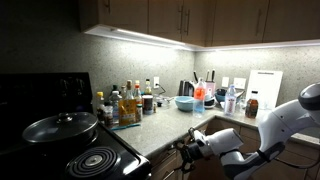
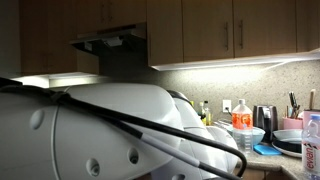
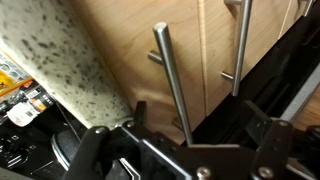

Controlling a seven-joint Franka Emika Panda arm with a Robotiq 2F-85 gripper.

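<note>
In the wrist view my gripper is open, its two dark fingers apart at the bottom of the frame. A straight metal bar handle on a light wooden cabinet front runs down into the space between them. Whether either finger touches the bar, I cannot tell. Exterior view 1 has the gripper low beside the cabinets, just under the counter edge, where it is small and dark. The other exterior view is largely filled by the white arm, which hides the gripper.
A second bar handle is on the neighbouring front. The speckled counter edge runs along the left. On the counter stand several bottles and a blue bowl. A lidded pan sits on the black stove.
</note>
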